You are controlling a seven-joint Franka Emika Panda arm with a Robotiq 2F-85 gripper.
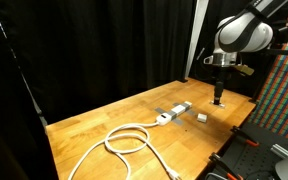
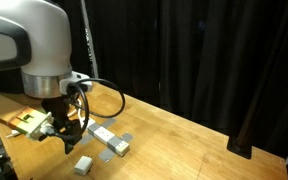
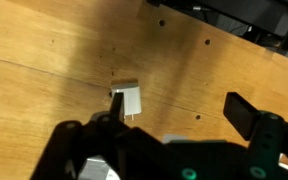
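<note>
In exterior view 1 my gripper (image 1: 217, 98) points down, low over the right part of the wooden table, with a small pale item (image 1: 220, 105) just beneath it. The wrist view shows the gripper open, its two dark fingers wide apart and nothing held between them. A small white piece (image 3: 131, 98) lies on the wood there, close by the left finger. A small white block (image 1: 202, 118) rests left of and nearer than my gripper in exterior view 1. In exterior view 2 a white block (image 2: 83, 165) lies in front of the arm.
A white power strip (image 1: 174, 113) lies mid-table, its white cord (image 1: 119, 138) looping to the left front. Grey patches mark the wood around it. Exterior view 2 shows a dark upright object (image 2: 241, 143) at right. Black curtain (image 1: 104, 50) backs the table.
</note>
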